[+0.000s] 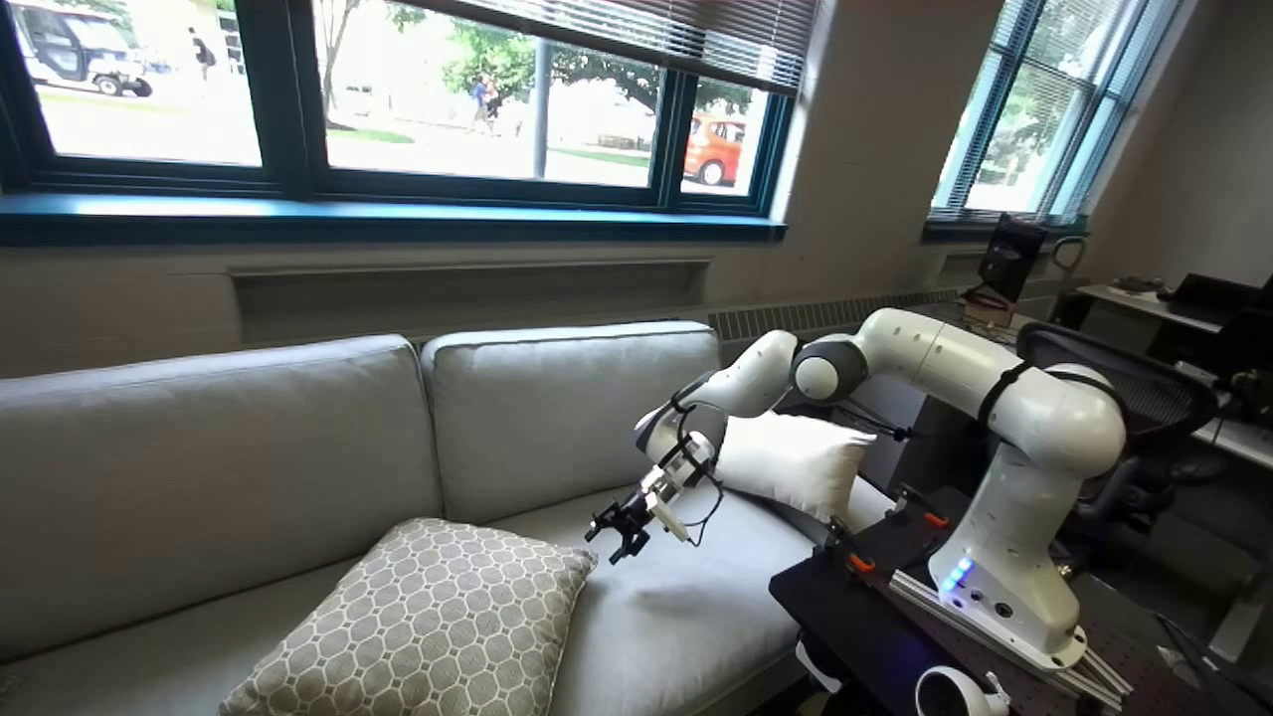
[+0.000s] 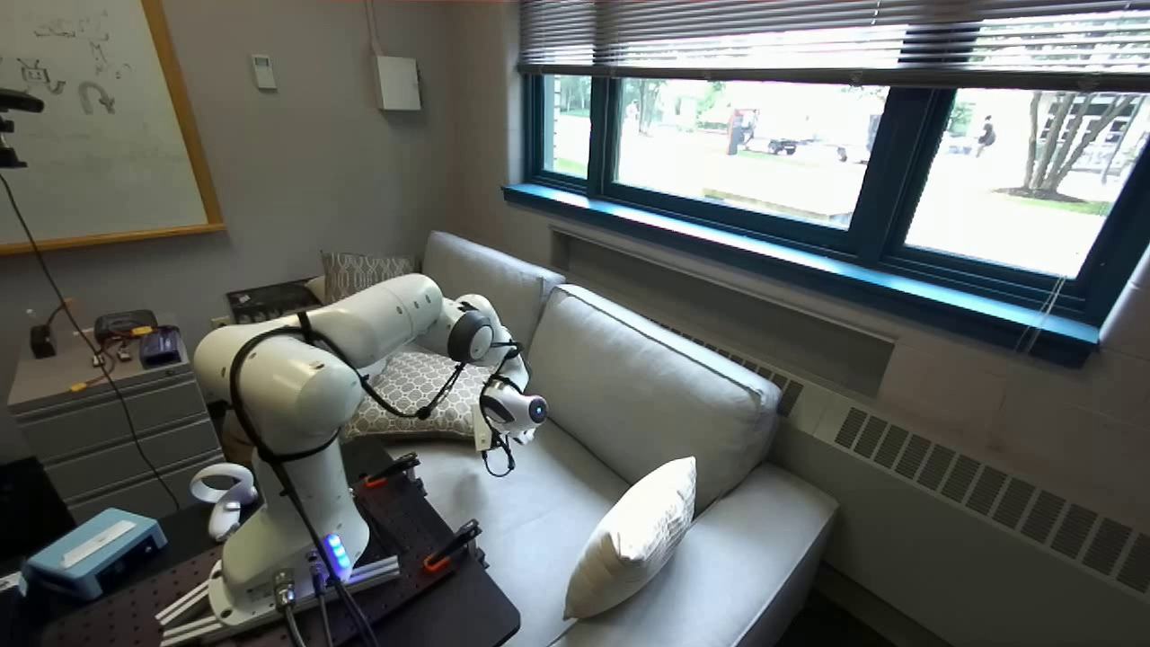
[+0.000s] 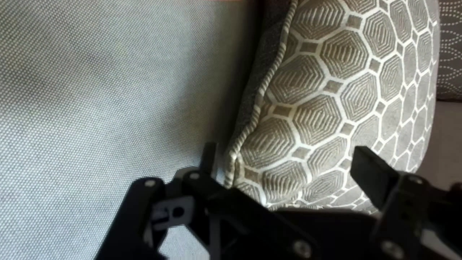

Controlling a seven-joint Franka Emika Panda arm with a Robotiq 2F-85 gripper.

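Note:
A patterned grey-beige pillow lies on the sofa seat, its far right corner toward my arm. At that corner my gripper hangs low over the seat, fingers spread apart. In the wrist view the pillow fills the right side, its piped corner between the two open fingers of the gripper as seen from there; nothing is gripped. Whether the fingers touch the pillow cannot be told. In exterior view 2 the pillow is partly covered by the arm, and the fingers are hidden behind the wrist.
A white pillow leans at the sofa's other end. Sofa backrest cushions rise behind the arm. The dark table carrying the robot base, with orange-black clamps on it, stands beside the seat. Bare seat lies between the two pillows.

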